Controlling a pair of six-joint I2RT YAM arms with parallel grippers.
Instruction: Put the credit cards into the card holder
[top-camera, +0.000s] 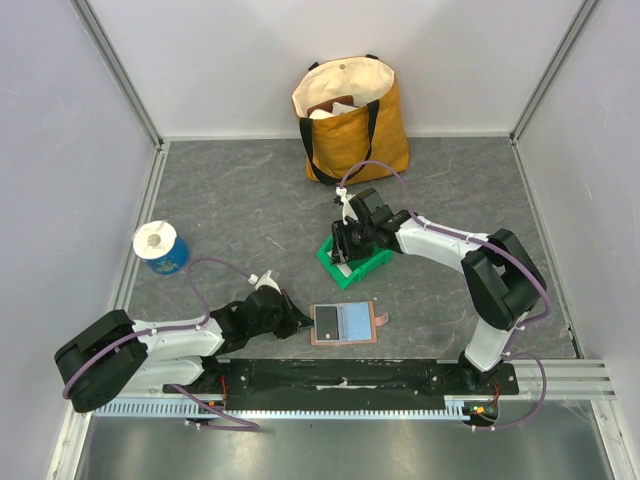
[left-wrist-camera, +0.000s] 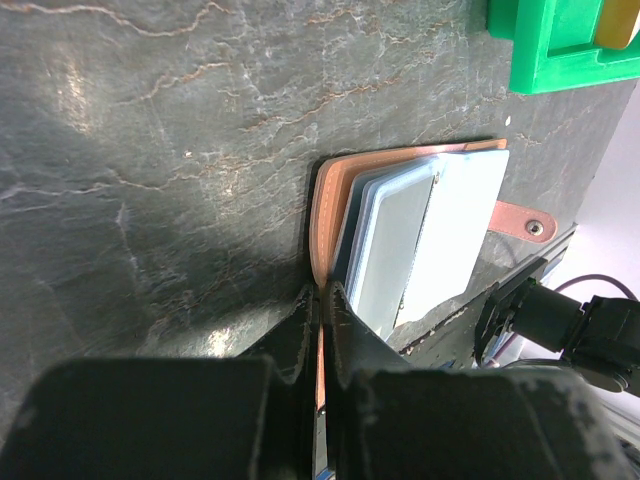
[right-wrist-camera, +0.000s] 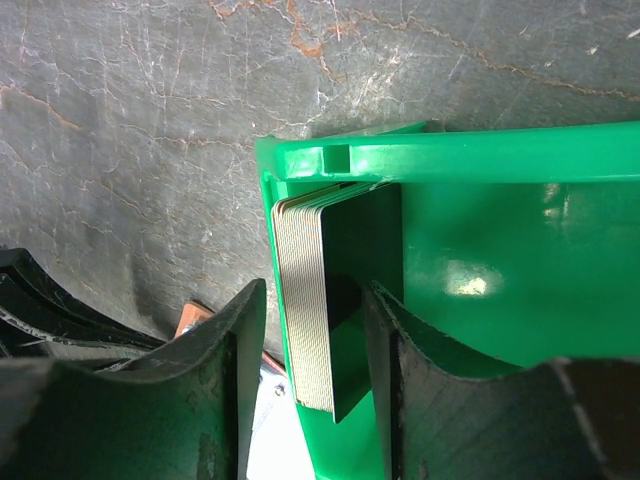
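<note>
The tan card holder lies open at front centre, clear sleeves showing; in the left wrist view its edge is held between the fingers of my left gripper, which is shut. In the green tray, a stack of cards stands on edge against the side wall. My right gripper is over the stack, part open, one finger on each side of it as seen from above; whether they touch the cards I cannot tell.
A yellow tote bag stands at the back. A blue-white roll sits at the left. The grey table between is mostly clear.
</note>
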